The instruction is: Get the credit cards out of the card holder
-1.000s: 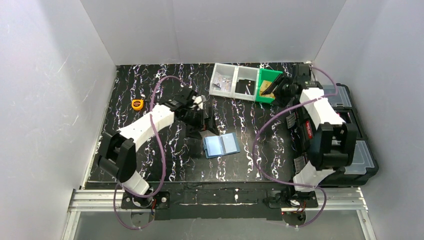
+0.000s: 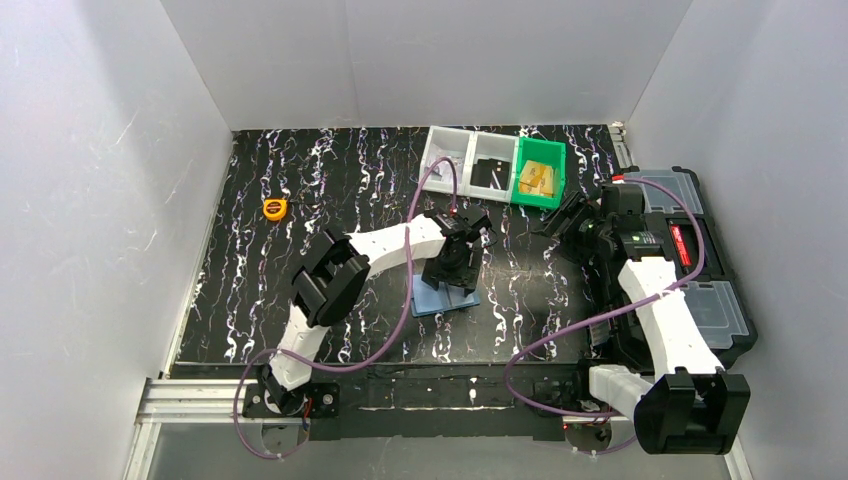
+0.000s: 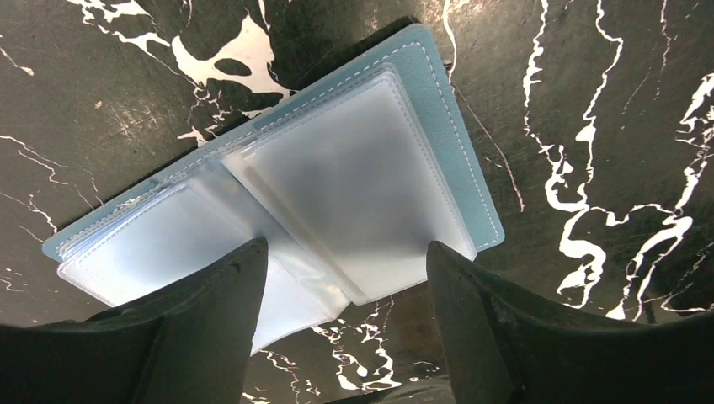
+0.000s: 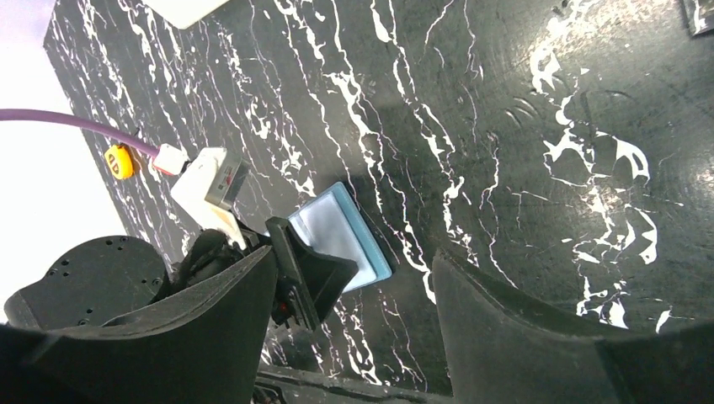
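A light-blue card holder (image 2: 428, 301) lies spread flat on the dark marbled table, partly covered by my left arm in the top view. Its translucent sleeves (image 3: 362, 177) fill the middle of the left wrist view; no card can be made out clearly in them. My left gripper is over the holder's far side, its fingers (image 3: 223, 290) apart with nothing gripped between them. Off to the right of the holder, my right gripper (image 2: 549, 228) stands open and empty. In the right wrist view the holder (image 4: 337, 231) shows partly behind the left gripper.
At the back stand white bins (image 2: 445, 158) and a green bin (image 2: 541, 199) with golden cards (image 2: 536, 179) inside. An orange tape measure (image 2: 275, 209) sits at left, a black toolbox (image 2: 735, 335) at right. Purple cables (image 2: 408, 285) loop along both arms.
My left gripper has moved right and toward the front, coming over the card holder. The right gripper has drawn back from the green bin toward the front. The holder lies in the same place.
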